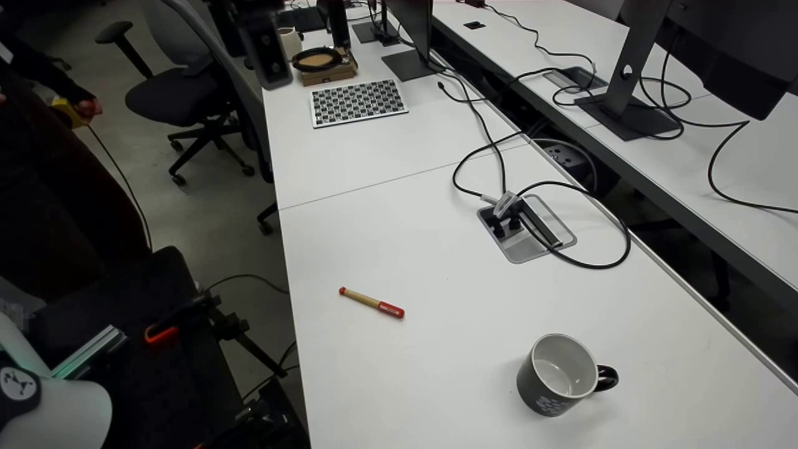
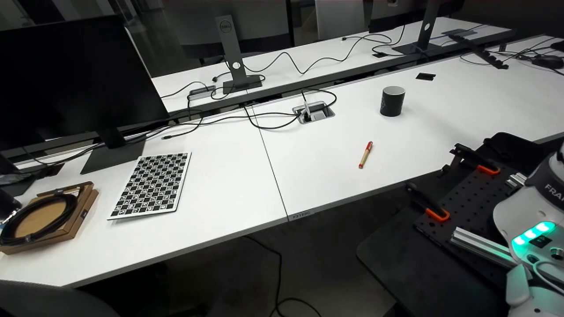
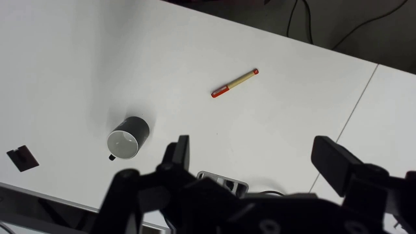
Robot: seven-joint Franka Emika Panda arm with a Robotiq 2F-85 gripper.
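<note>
On the white table lies a marker [image 1: 371, 302] with a tan body and red ends; the wrist view shows the same marker [image 3: 235, 83] beyond my fingertips. A dark mug [image 1: 557, 375] with a pale inside stands upright near it, its black handle turned away from the marker. From the wrist, the mug [image 3: 128, 138] appears left of my fingers. My gripper is open, high above the table, its fingers wide apart with nothing held between them. In exterior view 1 a dark part of it [image 1: 265, 48] shows at the top edge.
A socket box [image 1: 527, 229] with looping black cables is set into the table behind the marker. Farther along lie a checkered board [image 2: 151, 185] and a cardboard box with a coiled cable [image 2: 47, 216]. Clear tabletop surrounds the marker and mug.
</note>
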